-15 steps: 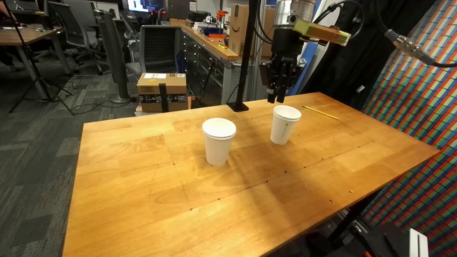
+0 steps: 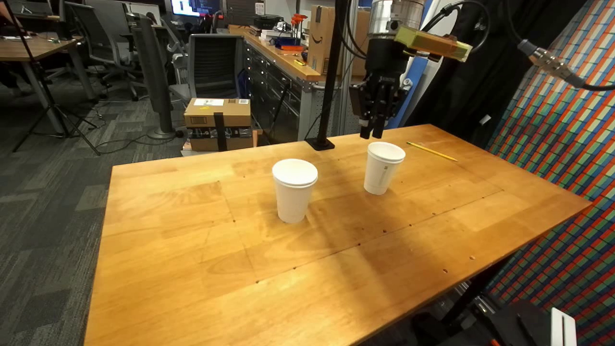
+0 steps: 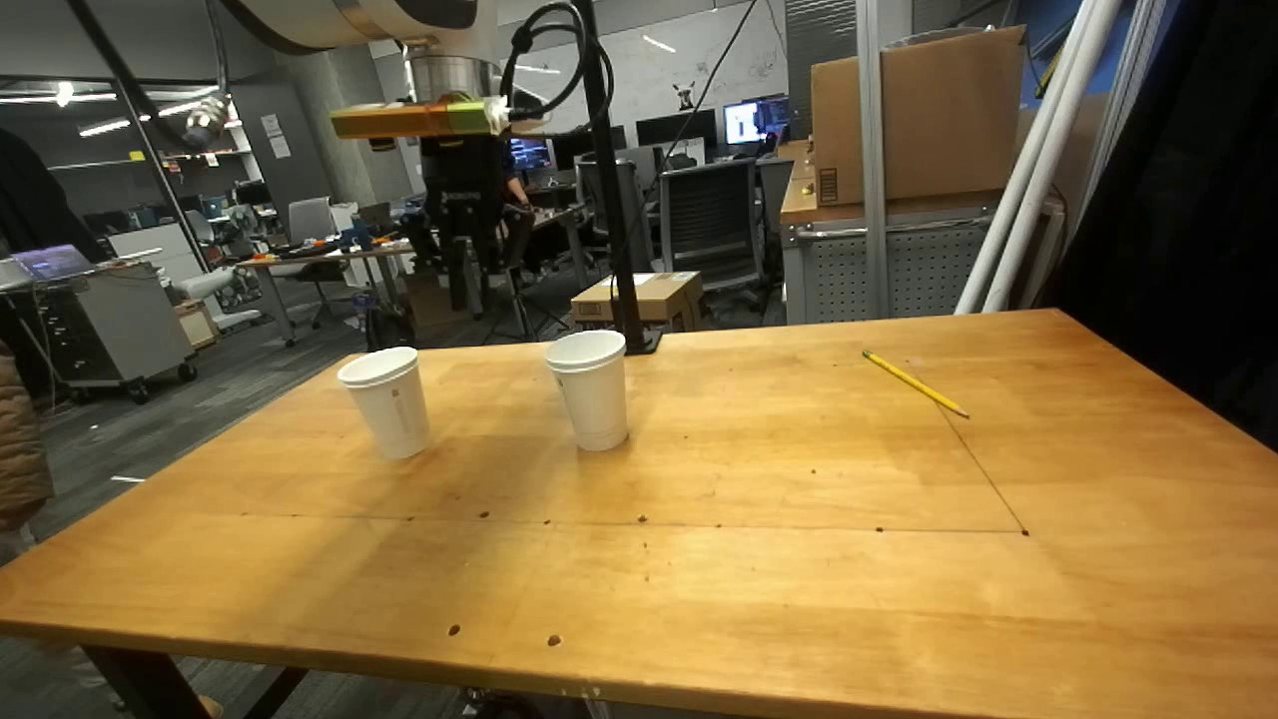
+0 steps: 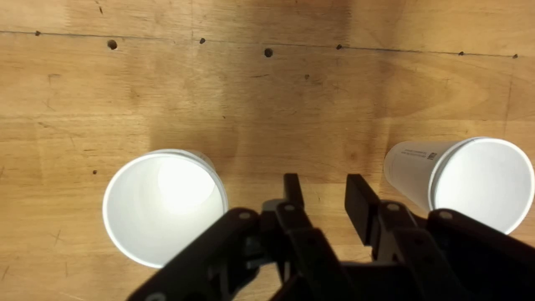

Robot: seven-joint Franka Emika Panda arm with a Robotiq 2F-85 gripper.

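Two white paper cups stand upright and apart on the wooden table. One cup (image 2: 292, 199) (image 3: 395, 413) is on the left in both exterior views and on the right of the wrist view (image 4: 408, 168). The other cup (image 2: 380, 173) (image 3: 595, 405), closer to the pencil, is on the left of the wrist view, where its white inside (image 4: 150, 215) looks empty. Above cup height, my gripper (image 2: 372, 131) points down. It is open, a gap between its fingertips, with bare wood below. From above, it lies between the two cups and holds neither.
A yellow pencil (image 2: 432, 152) (image 3: 914, 383) lies on the right side of the table (image 3: 779, 599). At the back edge rises a black post (image 2: 327, 86) on a flat base. The front half of the tabletop is clear.
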